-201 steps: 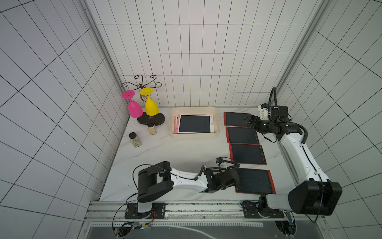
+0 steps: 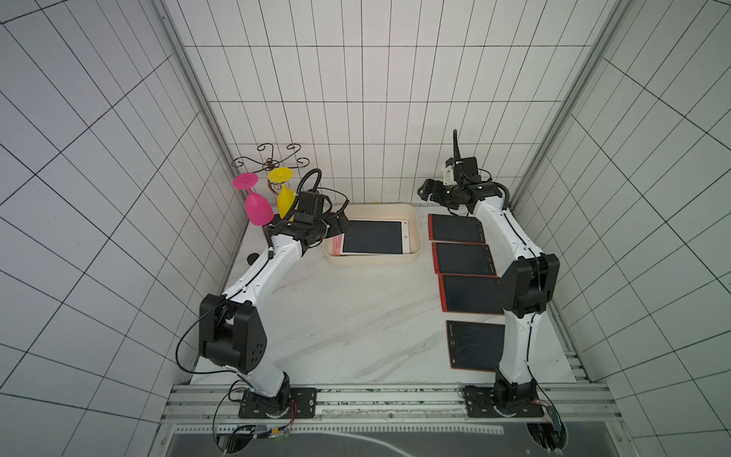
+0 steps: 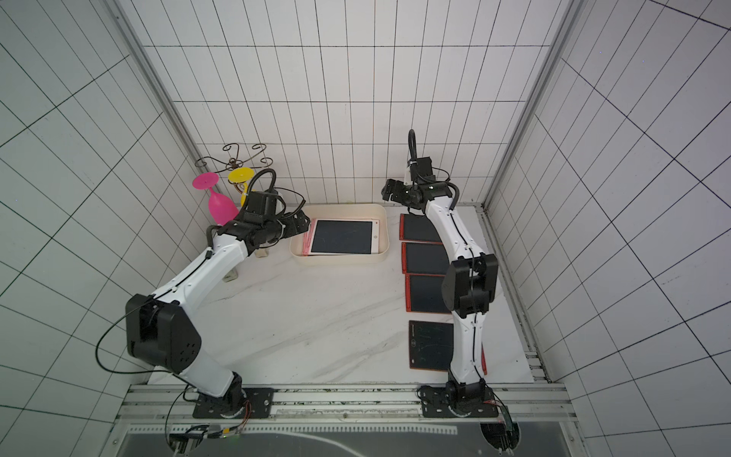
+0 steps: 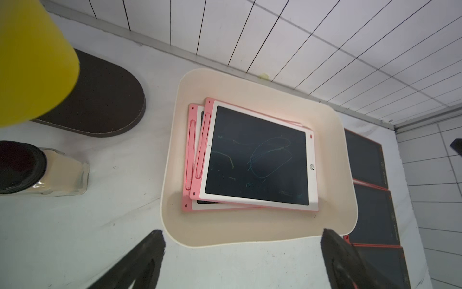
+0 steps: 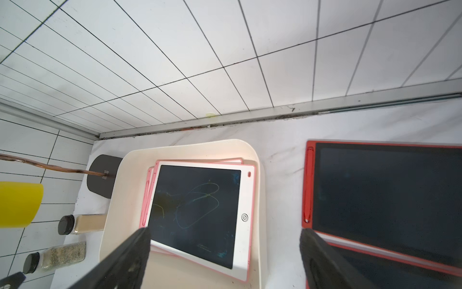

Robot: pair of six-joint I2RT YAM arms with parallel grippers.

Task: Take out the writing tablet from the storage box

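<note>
A cream storage box [image 4: 336,221] at the back middle holds two stacked pink-edged writing tablets; the top white-faced tablet [image 4: 255,154] bears faint green scribbles. My left gripper [image 2: 335,225] hangs open above the box's left end, its fingers spread at the bottom of its wrist view. My right gripper [image 2: 428,189] stands open, high beside the box's right end, over the rear of the row of red-edged tablets [image 2: 464,257]. Nothing is between either gripper's fingers.
A stand with pink [image 2: 257,205] and yellow [image 3: 240,174] goblets is at back left, beside small jars [image 5: 65,255]. Red-edged tablets line the right side. The front middle of the table is clear.
My left gripper has swung from the front middle up and back to the box's left end. My right gripper has moved left and back, toward the box.
</note>
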